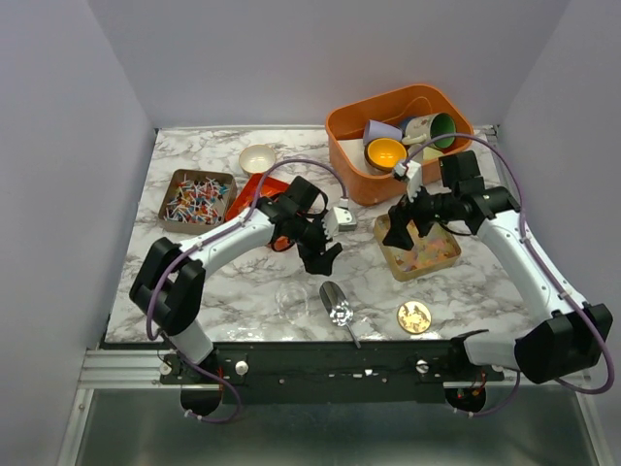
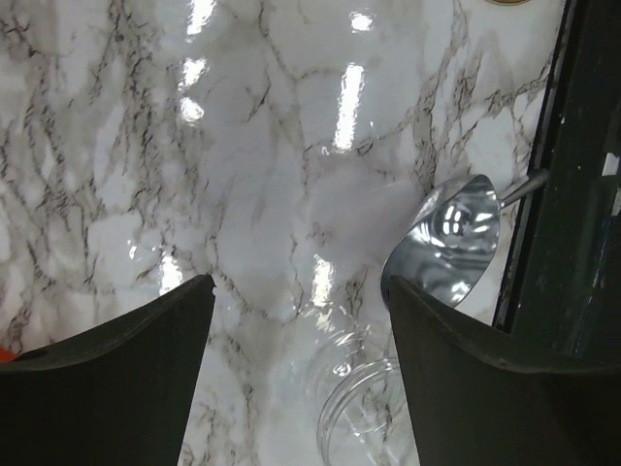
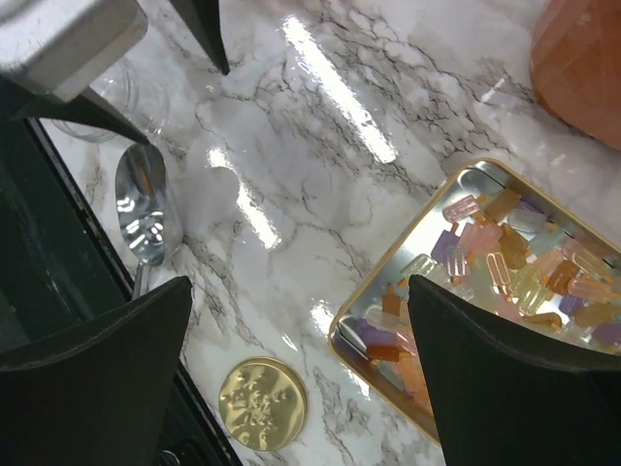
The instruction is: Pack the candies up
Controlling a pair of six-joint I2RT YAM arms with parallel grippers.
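Colourful candies (image 3: 500,267) fill a shallow tan-rimmed tray (image 3: 390,254) on the right of the table. Just above that tray's left side is my right gripper (image 1: 396,233), open and empty. My left gripper (image 1: 318,260) hovers over the middle of the table, its fingers parted with bare marble between them. Below it lies a metal scoop (image 1: 335,301), bowl towards the back and handle (image 1: 353,336) at the front edge. A clear glass jar (image 2: 374,413) stands left of the scoop. The round gold lid (image 3: 263,403) lies flat in front of the tray.
An orange bin (image 1: 346,165) of cups and bowls stands at the back right. At the back left are a red tray (image 1: 241,202), a white bowl (image 1: 257,158) and a brown tray of coloured sticks (image 1: 199,202). The marble (image 1: 243,311) left of the jar is clear.
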